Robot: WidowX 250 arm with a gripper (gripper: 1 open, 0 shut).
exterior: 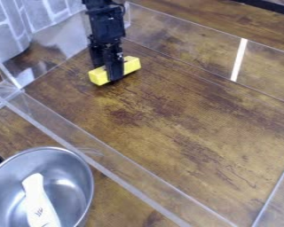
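Observation:
My black gripper (110, 67) reaches down from the top left, shut on a yellow sponge-like block (129, 66) that is at the wooden surface inside a clear-walled enclosure, near its back left corner. The fingers partly cover the block's middle.
A steel bowl (75, 186) with a white utensil (40, 204) in it stands at the front left, outside the clear wall (138, 182). A white strip (238, 59) shows at the back right. The middle and right of the wooden surface are clear. Pale grey blocks or tiles line the back left.

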